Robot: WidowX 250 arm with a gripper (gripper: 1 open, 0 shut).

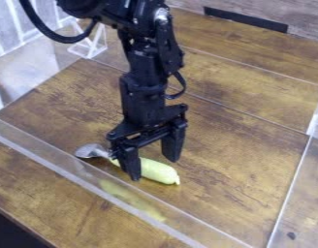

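Note:
A spoon with a grey metal bowl [92,151] and a thick pale yellow-green handle [158,171] lies on the wooden surface, in the lower middle of the camera view. My black gripper [150,157] is low over the handle, open, its fingers angled diagonally to either side of it. Part of the handle is hidden behind the near finger; whether the fingers touch it is unclear.
Clear low walls [293,194] border the wooden work area at the front, left and right. The wooden floor [239,126] to the right and behind is bare.

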